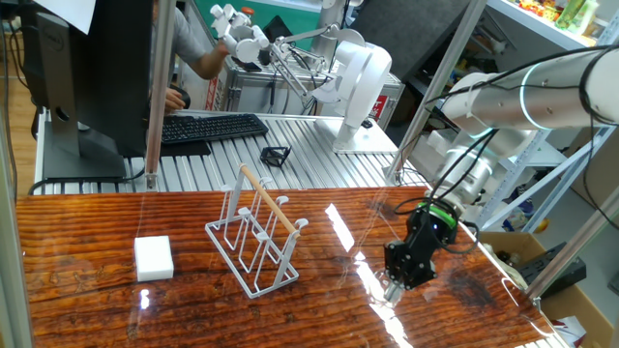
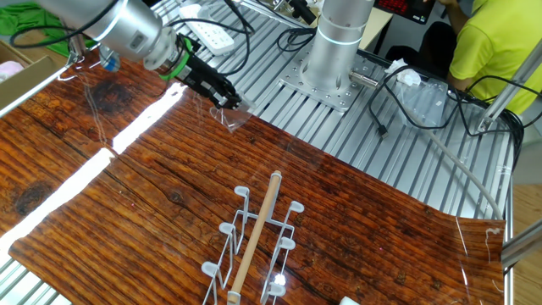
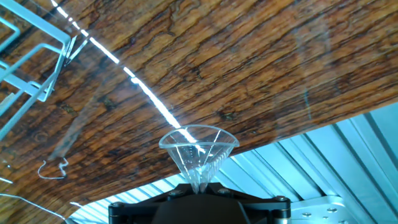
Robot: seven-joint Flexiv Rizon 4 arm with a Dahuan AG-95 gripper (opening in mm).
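My gripper is shut on a clear, cone-shaped vessel, like a small funnel or measuring cup, gripped at its narrow end with the wide rim facing away. In exterior view 2 the transparent vessel juts from the dark fingers above the far part of the brown wood-patterned table. Exterior view 1 puts the gripper low over the table's right side, beside a bright reflection; whether the vessel touches the surface I cannot tell. A white wire rack with a wooden top bar stands empty, well away from the gripper.
A white block lies left of the rack. Bare tabletop separates gripper and rack. A metal frame post rises at the table's back edge, and a slatted metal bench borders the wood surface.
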